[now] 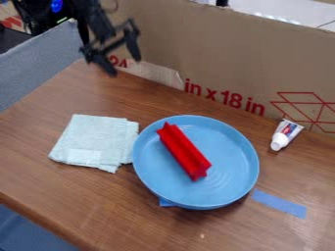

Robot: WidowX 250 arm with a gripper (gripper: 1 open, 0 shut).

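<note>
My black gripper (112, 54) hangs blurred at the upper left, above the table's back edge in front of the cardboard. Its fingers look apart, though the blur makes this hard to judge. A red bar (185, 151) lies on a light blue plate (226, 181). A folded pale cloth (93, 141) is left of the plate, and a toothpaste tube (285, 134) lies at the right, near the cardboard.
A cardboard wall (229, 49) runs along the back. Strips of blue tape (277, 203) are on the wooden table (66, 206). The table's back left is clear, beside a grey edge.
</note>
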